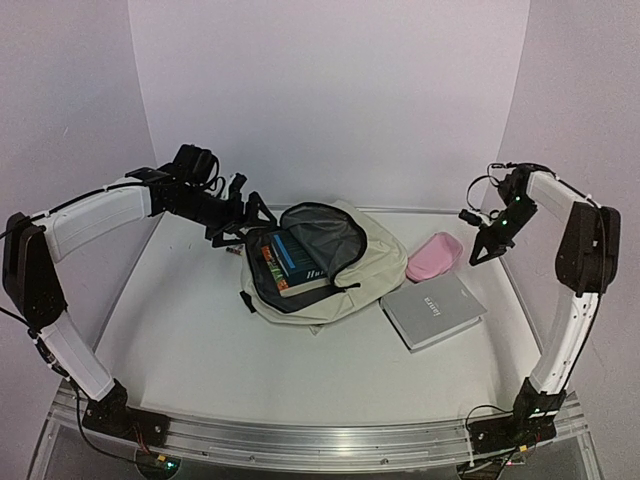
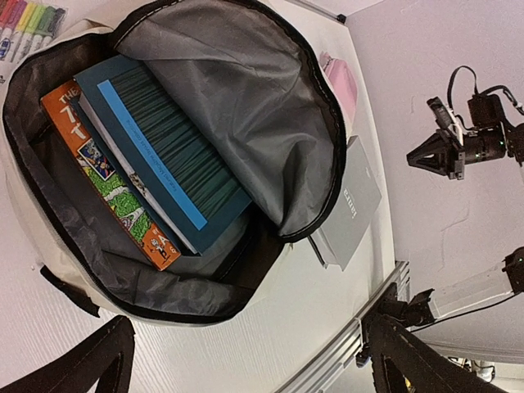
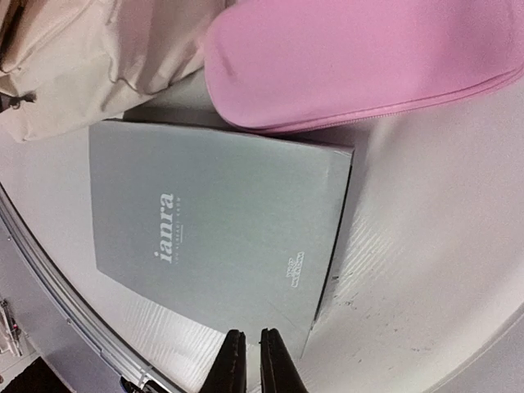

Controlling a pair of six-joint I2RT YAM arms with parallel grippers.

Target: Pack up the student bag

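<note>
The cream backpack [image 1: 380, 255] lies unzipped in mid-table, its grey mesh-lined flap folded back. Inside it are a dark blue book [image 2: 151, 143] and an orange-edged book [image 2: 106, 180]. My left gripper [image 1: 256, 230] hovers above the bag's left side, its fingers spread wide with nothing between them. To the bag's right lies a flat grey box-like book [image 3: 205, 221] lettered "ianra", apart from my right gripper [image 1: 485, 255], which is raised near its far right corner. The right fingertips are almost together, with a thin empty gap. A pink pouch [image 3: 368, 57] rests behind the grey book.
A clear pack of coloured markers [image 2: 29, 33] lies beyond the bag's left side, mostly hidden in the top view. Bare tabletop [image 1: 260, 370] spans the front. Walls close in the back and both sides.
</note>
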